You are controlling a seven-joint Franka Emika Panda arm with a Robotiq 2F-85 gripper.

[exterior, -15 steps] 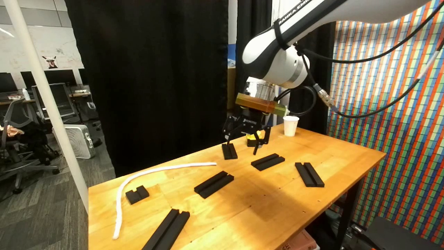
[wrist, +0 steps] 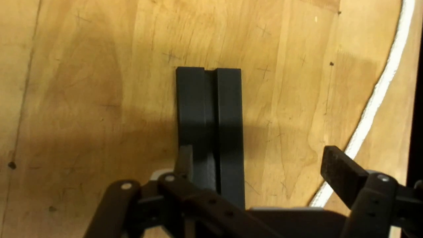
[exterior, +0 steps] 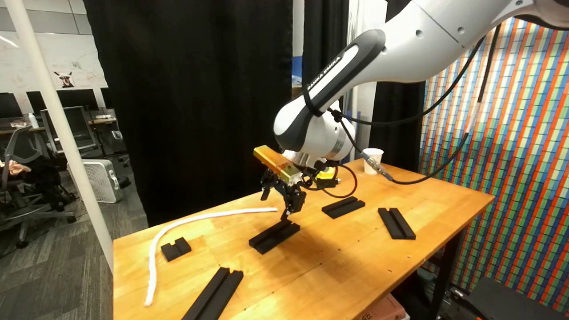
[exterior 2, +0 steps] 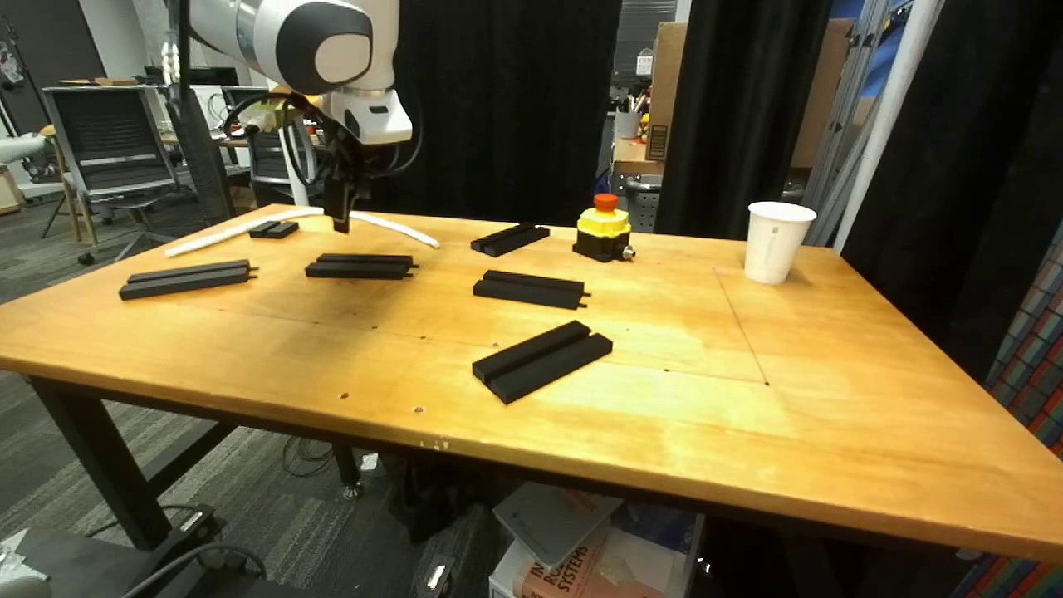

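My gripper stands open above the table, nothing between its fingers. Below it lies a black grooved block [wrist: 230, 119] in the wrist view; the left finger [wrist: 183, 160] overlaps the block's left half from above, and the right finger [wrist: 341, 174] is by the white cord [wrist: 376, 95]. Exterior view 1 has the gripper [exterior: 275, 205] just above the far end of the middle grooved block [exterior: 272, 238]. That same block [exterior 2: 359, 269] appears in exterior view 2, under and in front of the gripper [exterior 2: 341, 214]. Whether any finger touches it is unclear.
More grooved blocks lie apart: front left [exterior: 213, 296], right [exterior: 397, 224], back right [exterior: 342, 207], and one [exterior 2: 510, 239] at the back. A short notched block [exterior: 176, 249] sits inside the cord's curve. An emergency stop [exterior 2: 603, 234] and paper cup [exterior 2: 777, 242] stand further right.
My gripper has come left and down in exterior view 1, and its wrist has turned. In exterior view 1 it now hides the rear block seen about a second ago. The blocks and cord have not moved.
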